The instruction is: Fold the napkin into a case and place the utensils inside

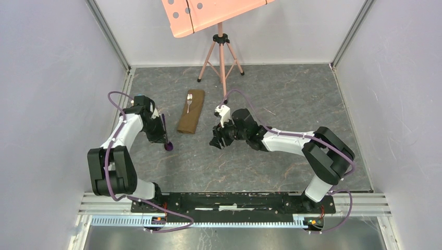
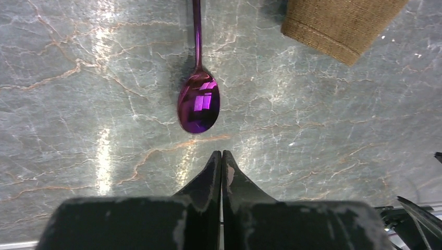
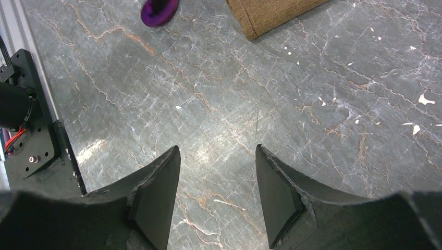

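Observation:
In the left wrist view a purple spoon [image 2: 199,101] lies bowl toward me on the floor, its handle running out of the top edge. My left gripper is shut with nothing between its fingers, its tips apart from the bowl. From the top, the spoon's bowl [image 1: 168,147] shows beside the left gripper. The folded brown napkin [image 1: 187,123] lies to the right of the spoon, with a silver fork [image 1: 189,102] resting lengthwise on it. My right gripper stands open and empty over bare floor; the spoon's bowl [image 3: 159,11] and napkin [image 3: 271,13] appear at the top there.
A pink tripod stand [image 1: 221,57] rises behind the napkin. The grey marble floor [image 1: 292,99] is clear at the back right and between the arms. Walls close in both sides, and a rail [image 1: 224,225] runs along the front.

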